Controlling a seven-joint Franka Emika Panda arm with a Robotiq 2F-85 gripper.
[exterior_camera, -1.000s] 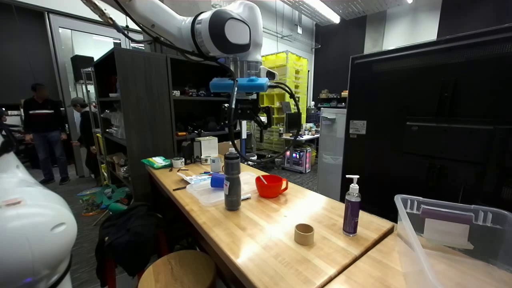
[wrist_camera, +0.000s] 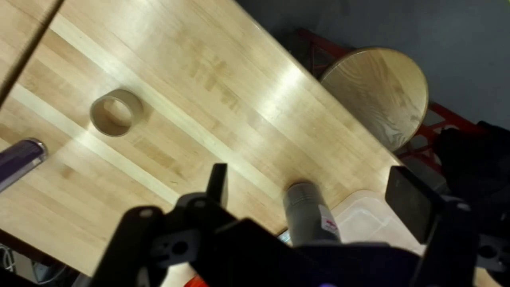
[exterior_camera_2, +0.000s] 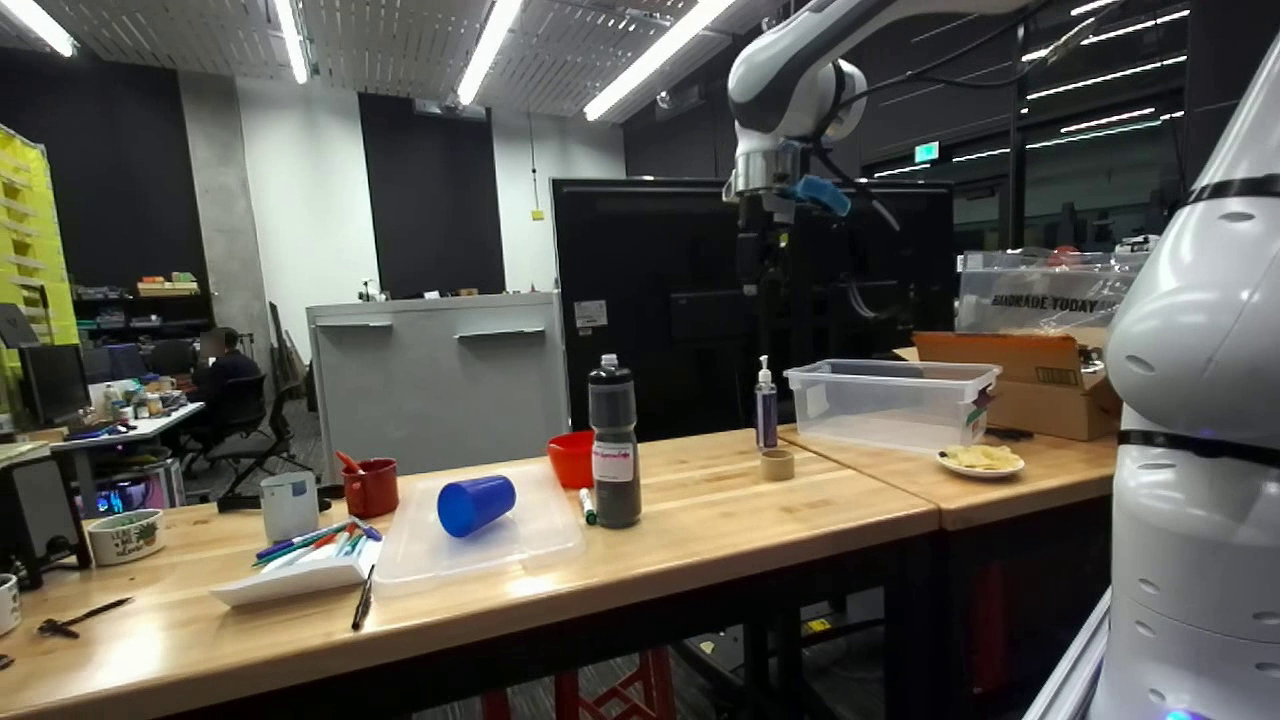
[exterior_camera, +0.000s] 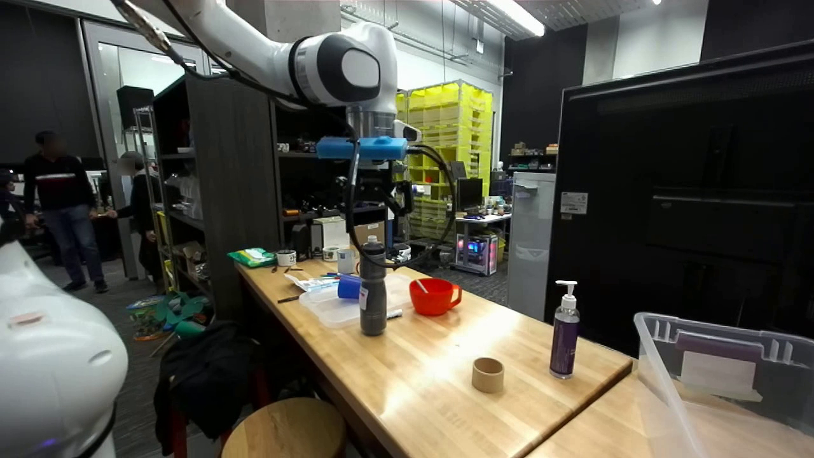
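Note:
My gripper is open and empty, its two dark fingers wide apart in the wrist view. It hangs well above the table, pointing down. Below and between the fingers, the grey squeeze bottle (wrist_camera: 306, 215) appears, its upper part hidden by the gripper body. Exterior view 1 has this bottle (exterior_camera: 373, 294) upright on the wood, beside a clear plastic lid (exterior_camera: 336, 312). On that lid a blue cup (exterior_camera_2: 476, 504) lies on its side. A red cup (exterior_camera: 433, 297) with a handle stands behind the bottle.
A tape roll (exterior_camera: 488, 375) and a purple pump bottle (exterior_camera: 564, 340) stand towards the clear bin (exterior_camera_2: 894, 402). A plate of yellow food (exterior_camera_2: 980, 461) sits in front of the bin. Pens on a white tray (exterior_camera_2: 294, 580) and mugs crowd the other end. Open wood surrounds the tape roll.
In exterior view 1 the arm and gripper have shifted left and slightly down, closer to above the grey bottle. The tabletop things have kept their places.

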